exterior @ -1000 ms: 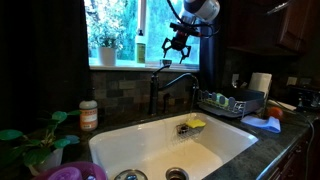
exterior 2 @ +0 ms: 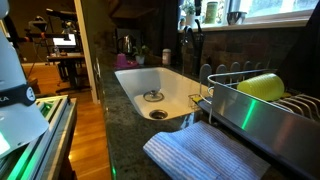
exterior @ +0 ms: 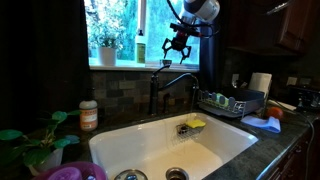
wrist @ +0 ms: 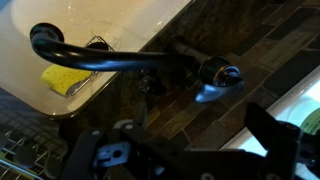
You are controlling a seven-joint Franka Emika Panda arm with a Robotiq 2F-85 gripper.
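Note:
My gripper (exterior: 176, 52) hangs in front of the window, above the back edge of the white sink (exterior: 130, 145). Its fingers point down and stand apart, open, with nothing visible between them. In the wrist view the gripper is over the black faucet (wrist: 120, 62) and the strip of counter behind it. A yellow sponge (wrist: 65, 78) rests by the sink's edge, partly behind the faucet's spout; the same sponge (exterior: 196, 122) shows at the sink's back right in exterior view 1.
On the sill stand a potted plant (exterior: 107, 40) and a green bottle (exterior: 140, 47). A soap bottle (exterior: 88, 115) is left of the sink. The dish rack (exterior 2: 245, 107) holds a yellow cup (exterior 2: 262, 87); a blue-white cloth (exterior 2: 205, 152) lies before it. Sink largely empty.

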